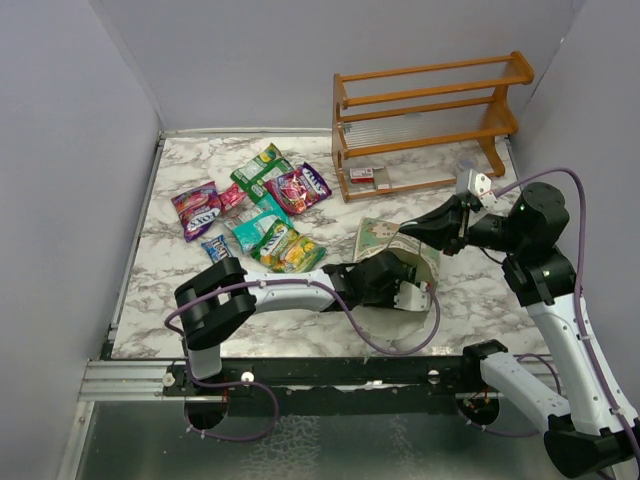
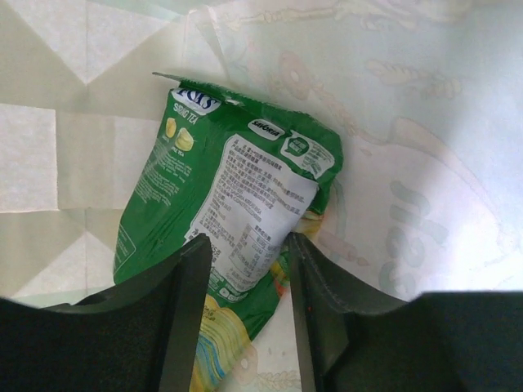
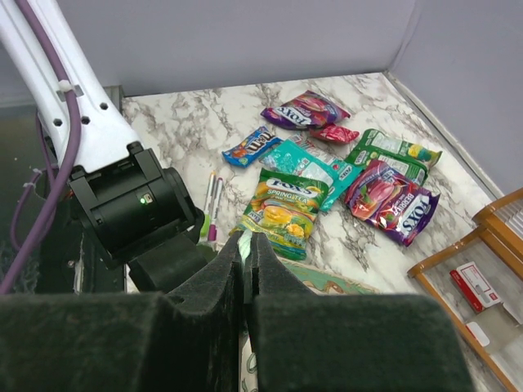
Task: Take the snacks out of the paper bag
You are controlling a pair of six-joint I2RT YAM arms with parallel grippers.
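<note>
In the top view the paper bag (image 1: 373, 234) lies with its mouth spread under both arms. My left gripper is down inside it, its fingers part open over a green snack packet (image 2: 155, 175). The fingers overlap the packet in the left wrist view; whether they touch it I cannot tell. Pale bag paper (image 2: 400, 163) surrounds the packet. My right gripper (image 1: 416, 234) is shut at the bag's rim, and in the right wrist view a thin pale paper edge (image 3: 244, 247) stands between its fingers. The left arm hides much of the bag from above.
Several snack packets lie left on the marble table, among them a yellow-green one (image 1: 287, 250), a purple one (image 1: 198, 210) and a blue one (image 1: 216, 247). A wooden rack (image 1: 430, 110) stands at the back right. The front left of the table (image 1: 150, 310) is clear but for a few pens under the left arm.
</note>
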